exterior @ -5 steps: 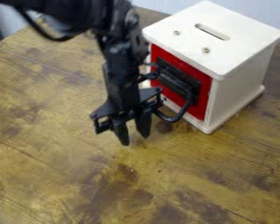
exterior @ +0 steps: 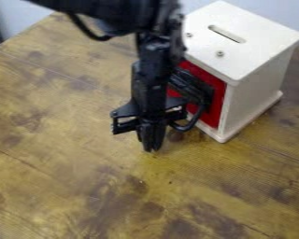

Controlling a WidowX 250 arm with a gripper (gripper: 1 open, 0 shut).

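Note:
My black gripper (exterior: 151,140) points down over the wooden tabletop, its fingers together with nothing seen between them. Just to its right is a white wooden box (exterior: 252,75) with a slot on top and a red front panel (exterior: 211,116) carrying a black fitting, partly hidden behind the arm.
Bare wooden table (exterior: 64,168) fills the left and front of the view. A pale wall shows along the back edge, behind the box.
The gripper's two fingers, apart a second ago, are now together. The arm shifted a little during that time; the box stands where it was.

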